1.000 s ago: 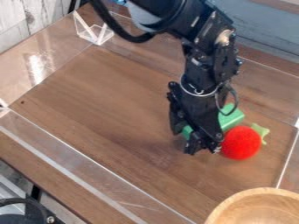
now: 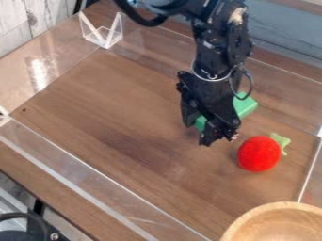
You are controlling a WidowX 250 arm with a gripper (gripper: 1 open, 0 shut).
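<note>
My dark gripper (image 2: 209, 120) is low over the middle-right of the wooden table, shut on a green block (image 2: 247, 105). The block shows behind and to the right of the fingers, partly hidden by them. A red tomato-like object (image 2: 259, 154) with a green top lies just right of and below the gripper.
A wooden bowl (image 2: 262, 225) stands at the lower right. A clear plastic bracket (image 2: 104, 30) is at the back left. Clear strips run along the table's edges. The left and centre of the table (image 2: 113, 122) are otherwise bare.
My gripper has shifted slightly up and away from the front, with the green block moving along with it. More space shows between it and the red object.
</note>
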